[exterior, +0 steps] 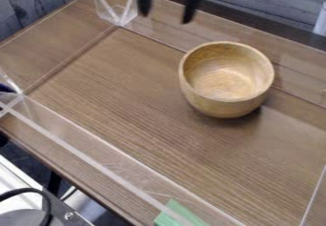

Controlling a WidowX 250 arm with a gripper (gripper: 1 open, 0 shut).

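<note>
My gripper (pixel 166 6) is a dark, motion-blurred shape at the top centre of the camera view, above and left of a wooden bowl (pixel 226 101). Its fingers look spread apart, and nothing shows clearly between them; the upper part is cut off by the frame's edge. The round, light wooden bowl sits upright on the right half of the wooden table, its inside empty as far as it shows.
Clear plastic panels run along the left and lower-left table edge. A green piece (pixel 176 215) lies at the bottom. Dark cables and a white part (pixel 26 215) are at the lower left. The middle and left of the table are clear.
</note>
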